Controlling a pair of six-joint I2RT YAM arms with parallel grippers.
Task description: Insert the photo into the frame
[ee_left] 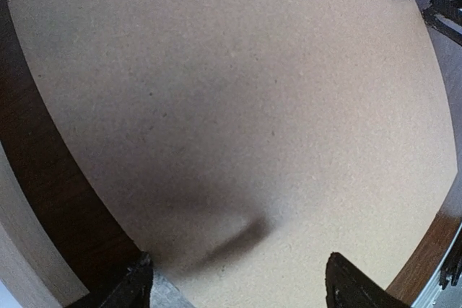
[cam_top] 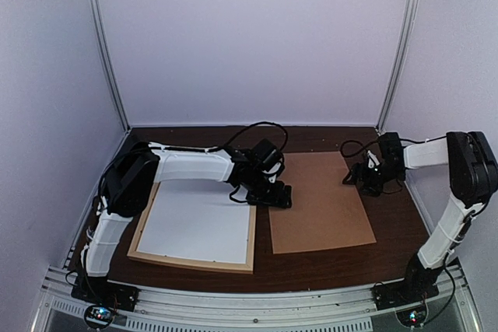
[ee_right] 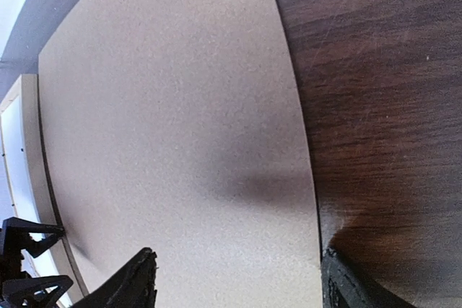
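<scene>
A brown square board (cam_top: 319, 223) lies on the dark table right of the wooden frame (cam_top: 250, 242), which holds a white sheet (cam_top: 194, 227). My left gripper (cam_top: 278, 197) is over the board's left edge; in the left wrist view its fingers (ee_left: 346, 283) stand apart, one at the gap beside the frame. My right gripper (cam_top: 359, 180) is at the board's right edge; in the right wrist view one fingertip (ee_right: 336, 272) touches that edge, the other is over the board. Both grippers are part open, with nothing seen held between the fingers.
Pale walls enclose the table at the back and sides. Bare wood (cam_top: 397, 231) shows right of the board and along the front. My left arm spans across the upper part of the frame.
</scene>
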